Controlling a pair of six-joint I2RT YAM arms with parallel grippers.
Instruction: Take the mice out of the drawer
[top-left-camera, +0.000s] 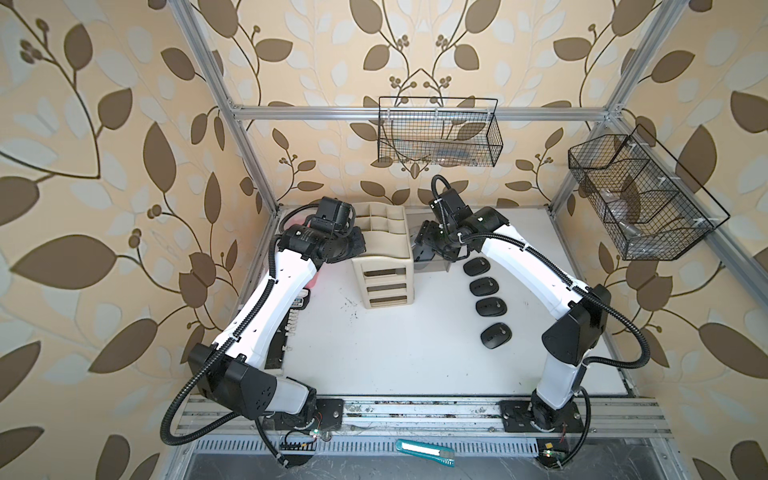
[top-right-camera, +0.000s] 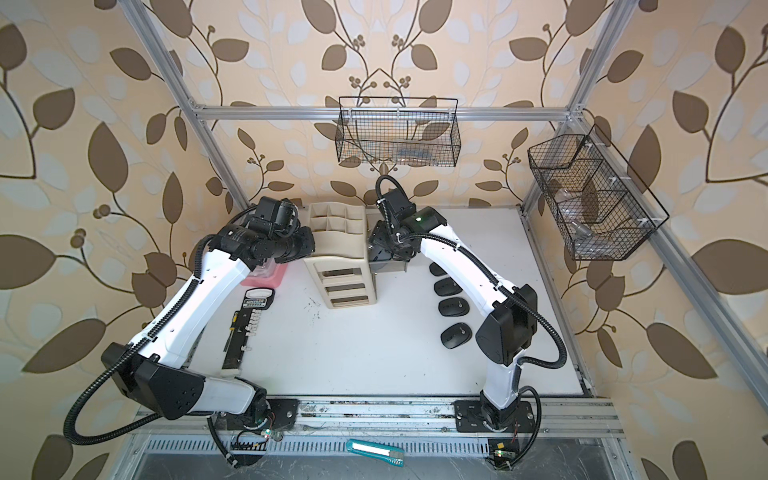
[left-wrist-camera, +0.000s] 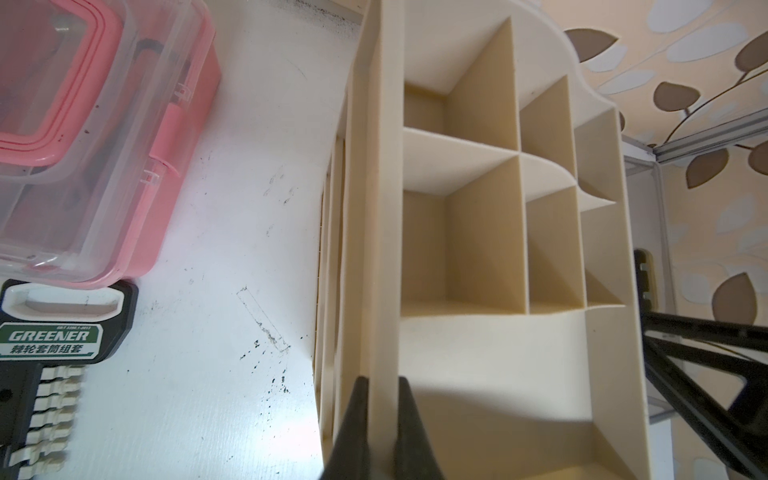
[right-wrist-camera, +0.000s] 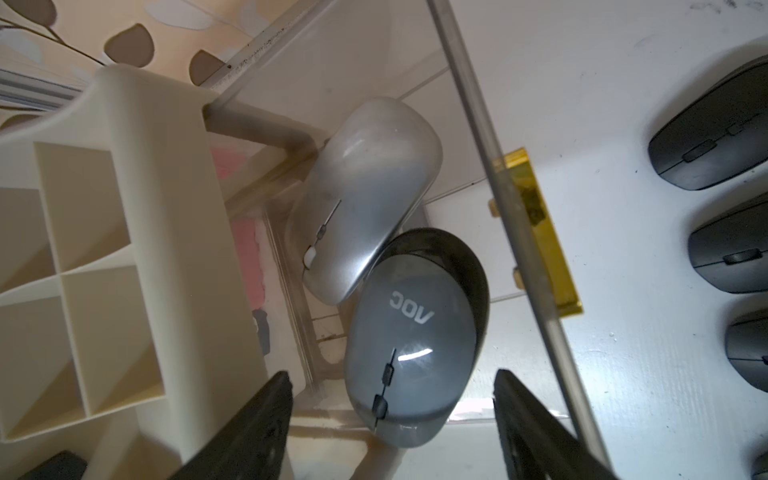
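A cream organizer (top-left-camera: 382, 248) with compartments on top stands mid-table. Its clear drawer (right-wrist-camera: 512, 224) is pulled out to the right, holding a silver mouse (right-wrist-camera: 364, 176), a grey AOC mouse (right-wrist-camera: 408, 336) and a dark mouse (right-wrist-camera: 468, 272) partly hidden beneath that one. My left gripper is shut at the organizer's left upright edge, its fingertips on the thin wall. My right gripper is open above the drawer, fingers either side of the AOC mouse. Several black mice (top-left-camera: 496, 334) lie in a column on the table to the right of the drawer.
A pink-lidded clear box (left-wrist-camera: 176, 136) and a socket set (left-wrist-camera: 64, 336) lie left of the organizer. Two wire baskets (top-left-camera: 438, 132) hang on the frame at the back and right. The front middle of the table is clear.
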